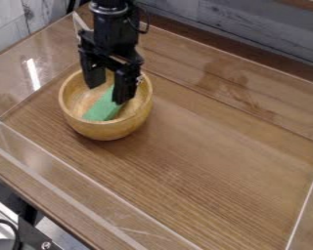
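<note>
A round tan bowl (110, 125) stands on the wooden table at the upper left of the camera view. In it lies a green elongated object (102, 109), partly hidden by the arm. My black gripper (105, 76) hangs over the back half of the bowl, its open fingers pointing down above the green object. Whether the fingers touch the bowl or the object I cannot tell.
The wooden table (225, 156) is bare to the right and in front of the bowl. A dark cable lies at the lower left edge, and dark gaps show beyond the table's edges.
</note>
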